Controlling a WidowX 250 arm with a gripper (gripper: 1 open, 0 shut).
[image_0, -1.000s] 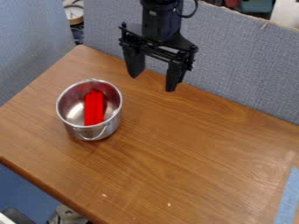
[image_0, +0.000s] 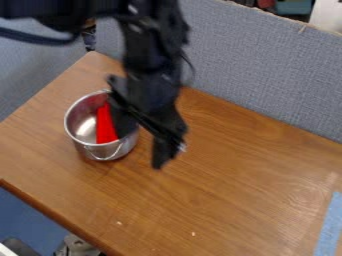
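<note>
A steel pot (image_0: 83, 128) with a thin handle stands on the left part of the wooden table. A red object (image_0: 106, 124) is inside it. My black gripper (image_0: 140, 128) is low over the pot's right side, blurred by motion, with its two fingers apart; it partly hides the pot and the red object. The gripper is open, and I see nothing held in it.
The middle and right of the table are clear. Grey padded walls (image_0: 267, 80) line the back and left. A blue strip (image_0: 327, 225) lies at the right edge.
My gripper has moved down and toward the front left, from above the back of the table to over the pot. The pot looks unmoved.
</note>
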